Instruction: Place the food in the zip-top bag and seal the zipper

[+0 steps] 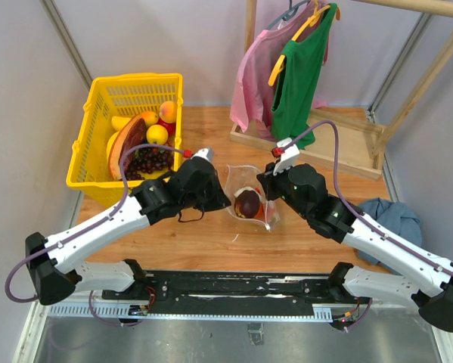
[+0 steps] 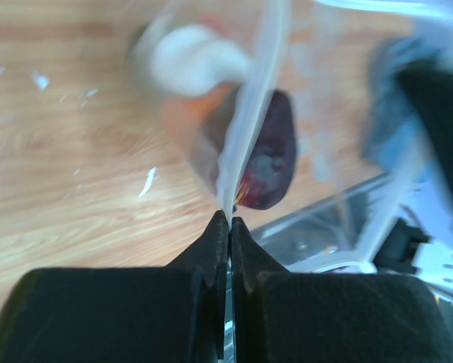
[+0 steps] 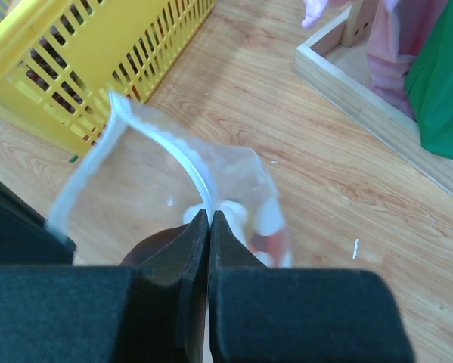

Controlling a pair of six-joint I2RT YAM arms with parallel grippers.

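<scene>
Between my two grippers stands the clear zip top bag (image 1: 249, 172), its mouth spread wide. Inside it lies a dark purple food item (image 1: 247, 203), with white and orange-red pieces beside it. My left gripper is shut on one side of the bag's rim, whose pale strip (image 2: 245, 128) runs up from the fingertips. The opposite side of the rim is pinched in my right gripper, also shut; its strip (image 3: 182, 153) curves away up and left. In the top view the fingertips of both grippers are mostly hidden by the arms.
A yellow basket (image 1: 128, 83) of fruit is at the back left. At the back right, a wooden rack base (image 1: 347, 146) stands under hanging pink and green clothes. Blue cloth (image 1: 392, 219) lies at the right. The table in front of the bag has a small white scrap on it.
</scene>
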